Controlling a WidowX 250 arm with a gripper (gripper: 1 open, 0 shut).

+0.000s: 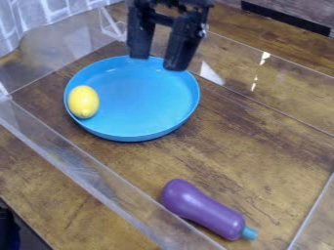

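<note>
My gripper (162, 51) hangs open over the back of a blue plate (144, 107), its two dark fingers apart with nothing seen between them. A yellow egg-shaped object (84, 101) lies on the plate's left side. A purple eggplant-like toy (202, 208) with a teal tip lies on the wooden table at the bottom right, apart from the plate.
The wooden table (261, 137) is clear to the right of the plate and between plate and purple toy. Transparent walls or strips run along the left, bottom and right edges.
</note>
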